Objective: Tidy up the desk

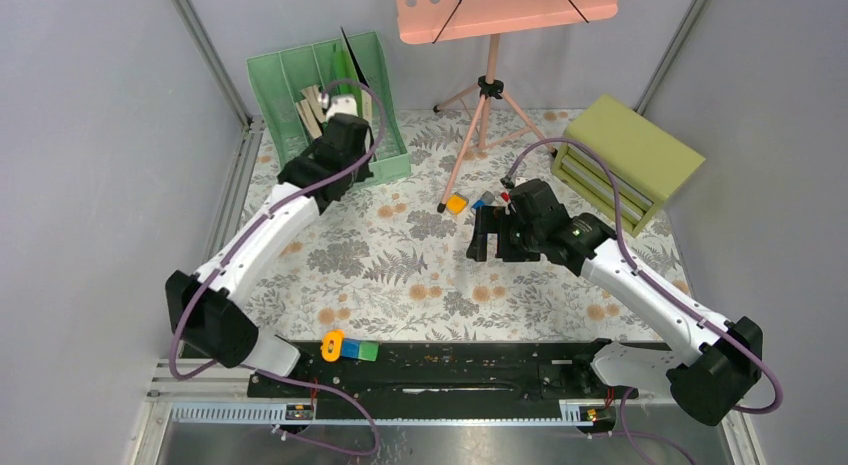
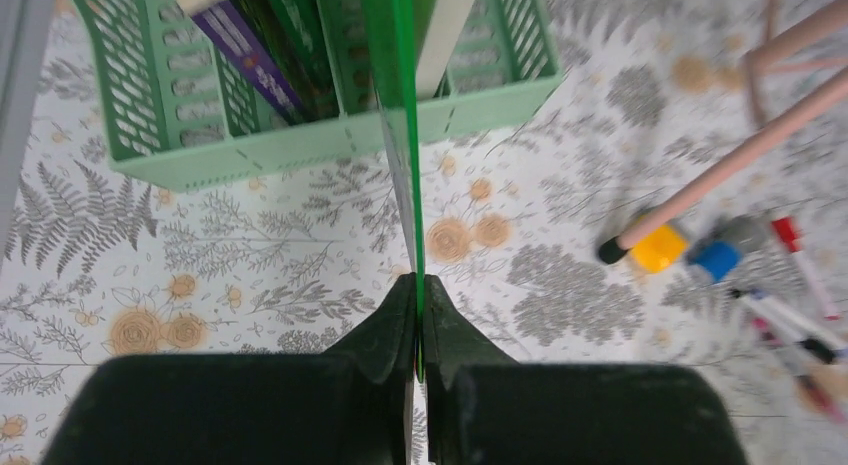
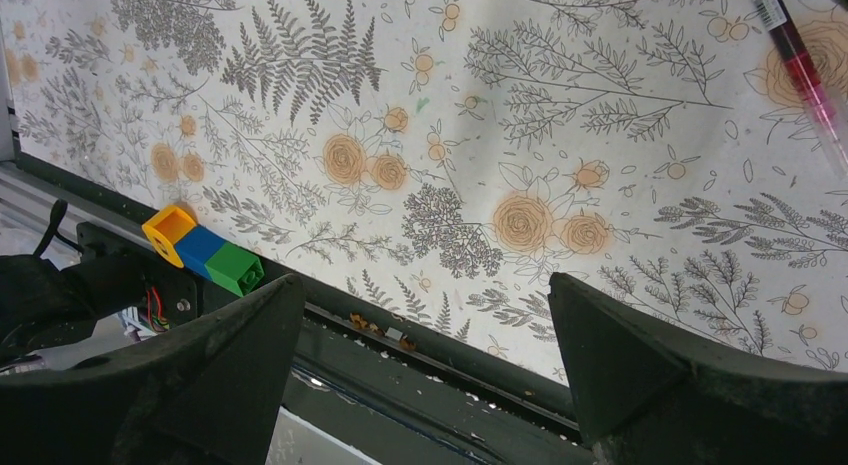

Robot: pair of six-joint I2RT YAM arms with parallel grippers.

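Observation:
In the left wrist view my left gripper is shut on the edge of a thin green folder (image 2: 405, 135). The folder runs up from the fingertips into the mint-green rack (image 2: 290, 150), where it stands upright beside a white book or block (image 2: 448, 35). Books with purple (image 2: 240, 55) and dark green spines lean in the compartments to its left. Over the middle of the desk my right gripper is open, with only patterned cloth below it. Toward the front edge lies a joined row of yellow, blue and green blocks (image 1: 350, 347).
A pink tripod stand (image 1: 487, 115) rises at the back middle. Small blocks (image 2: 660, 247) and several pens (image 2: 790, 320) lie by its front leg. An olive-green drawer box (image 1: 630, 155) stands at the back right. The front middle of the desk is clear.

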